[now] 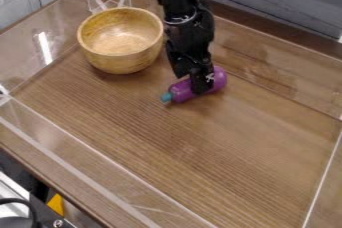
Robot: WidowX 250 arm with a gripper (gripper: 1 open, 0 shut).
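Note:
A purple object (pixel 185 89) with a teal tip lies on the wooden surface right of center, slanting from lower left to upper right. The black gripper (pixel 190 72) reaches down from the top, its fingers low over the purple object and partly in front of it. Whether they touch it or how far they are apart is hard to tell.
A tan bowl (pixel 118 57) sits at the upper left of the wooden surface, beside the arm. The lower and right parts of the surface are clear. Walls line the back and left.

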